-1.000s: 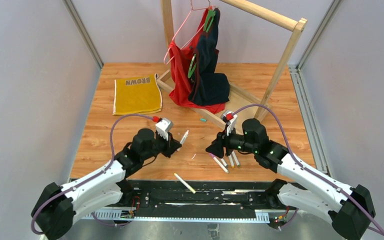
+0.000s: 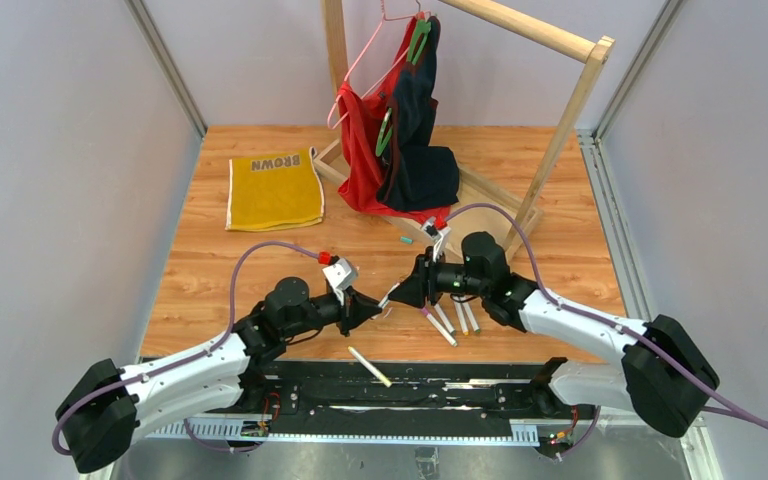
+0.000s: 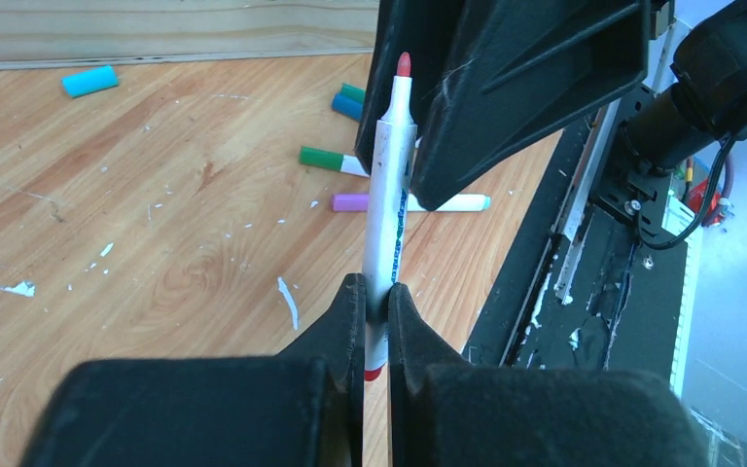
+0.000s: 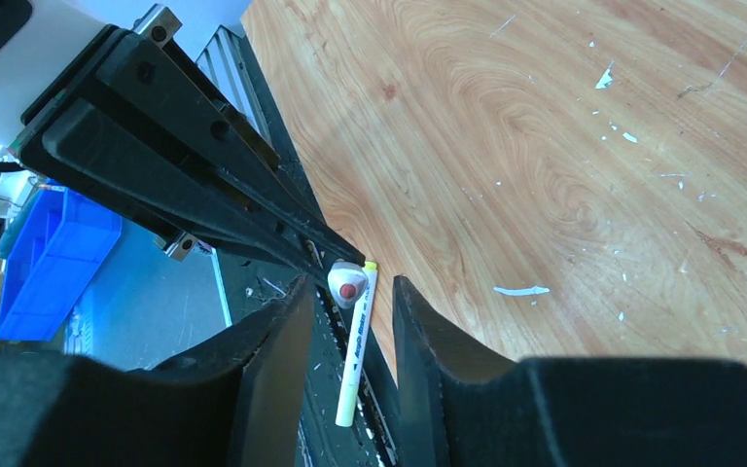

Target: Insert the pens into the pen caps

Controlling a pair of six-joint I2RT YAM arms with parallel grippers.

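An uncapped white marker (image 3: 389, 175) with a red tip is clamped in my left gripper, tip pointing away from the fingers. My right gripper (image 2: 401, 296) stands part open beside the marker in the top view. One dark right finger (image 3: 438, 161) lies close behind the marker's upper part in the left wrist view; whether they touch I cannot tell. Seen from the right wrist, the marker's red tip (image 4: 347, 291) shows end-on between the spread fingers. No red cap is visible. Loose on the table is a turquoise cap (image 3: 89, 81).
Several markers (image 2: 444, 328) lie under the right arm, including a purple-ended one (image 3: 350, 202). A yellow-ended marker (image 2: 369, 366) lies across the front table edge. Behind stands a wooden rack (image 2: 545, 160) with hanging clothes; a yellow towel (image 2: 275, 193) lies back left.
My left gripper moved right and slightly toward the front, bringing the marker along and tilting it. My right gripper moved left to meet it. Their gap has closed in the top view.
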